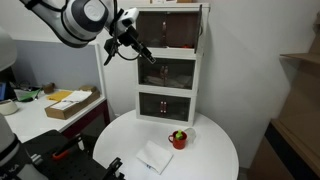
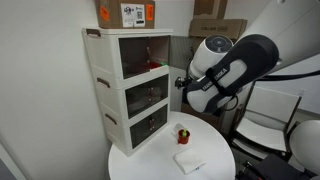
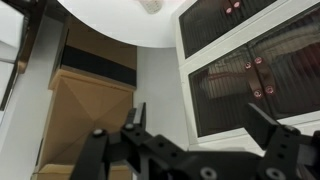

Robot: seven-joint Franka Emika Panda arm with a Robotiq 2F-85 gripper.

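Observation:
My gripper point(image 1: 130, 58) hangs high over the left part of the table, in front of and left of the white cabinet point(image 1: 165, 90). In the wrist view its two fingers point(image 3: 139, 115) stand wide apart, with nothing between them. The cabinet has three stacked compartments with dark fronts and shows tilted on the right of that view. On the round white table point(image 1: 215, 160), a red mug point(image 1: 179, 142) has something green and yellow in its top. A white cloth or paper point(image 1: 154, 156) lies flat in front of the mug, apart from it.
A cardboard box point(image 2: 125, 14) sits on top of the cabinet. An open box point(image 1: 72, 105) with papers stands at the left, beyond the table. Shelving point(image 1: 302, 100) is at the far right. The table's right side is clear.

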